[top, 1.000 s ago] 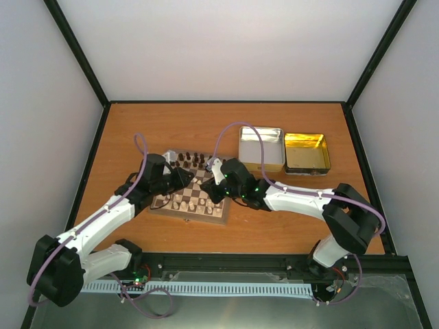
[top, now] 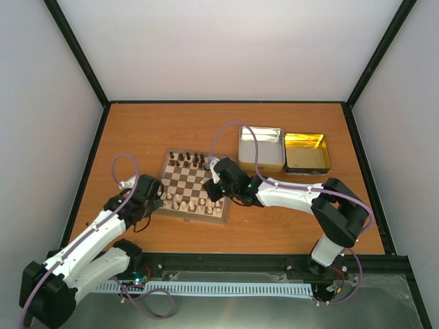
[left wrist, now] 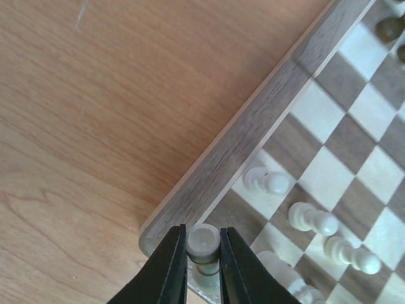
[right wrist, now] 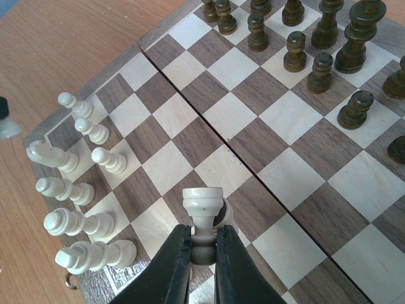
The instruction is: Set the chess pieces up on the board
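Note:
The chessboard (top: 180,175) holds dark pieces along its back side and white pieces at its near-left side. In the left wrist view, my left gripper is shut on a white piece (left wrist: 203,240) at the board's corner, beside other white pieces (left wrist: 310,218). My right gripper is shut on a white piece (right wrist: 202,206), over the board's light-and-dark squares at its near-right part. Dark pieces (right wrist: 294,54) stand in rows at the top of the right wrist view.
A silver tin (top: 260,137) and a gold tin (top: 307,140) sit on the wooden table right of the board. The table (top: 137,130) behind and left of the board is clear.
My left arm has moved left, from over the middle of the board to its left edge. The right arm has shifted only slightly.

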